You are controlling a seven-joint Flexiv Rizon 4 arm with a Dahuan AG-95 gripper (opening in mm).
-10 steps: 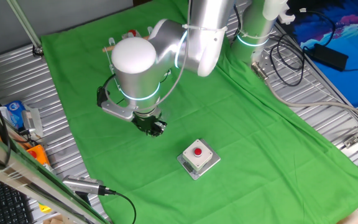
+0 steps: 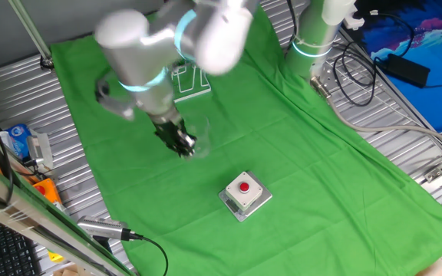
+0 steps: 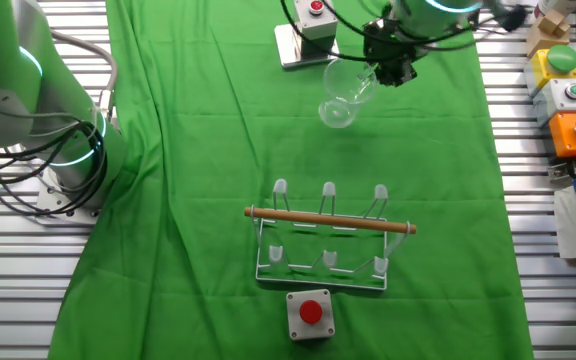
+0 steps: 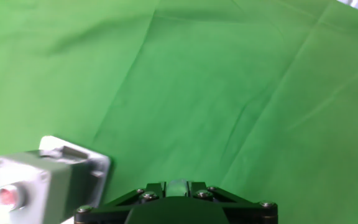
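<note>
My gripper (image 2: 187, 146) hangs over the green cloth, blurred in exterior view 1. A clear stemmed glass (image 3: 337, 113) juts out sideways from the gripper (image 3: 376, 70) in exterior view 2, tilted off upright. In the wrist view the gripper has its fingers close together with a pale, see-through bit between them, so it appears shut on the glass. Much of the glass is hidden in that view. The white wire rack (image 3: 322, 284) with a wooden bar (image 3: 330, 218) stands empty on the cloth.
A grey box with a red button (image 2: 244, 187) sits on a metal plate near the gripper. Another red-button box (image 3: 311, 314) lies beside the rack. Several coloured boxes, including an orange one (image 3: 569, 134), line the cloth's edge. Open cloth lies between glass and rack.
The arm has swung up and left in exterior view 1, towards the rack's side. My gripper has shifted slightly up and its tilt has changed. The red-button box has stayed put.
</note>
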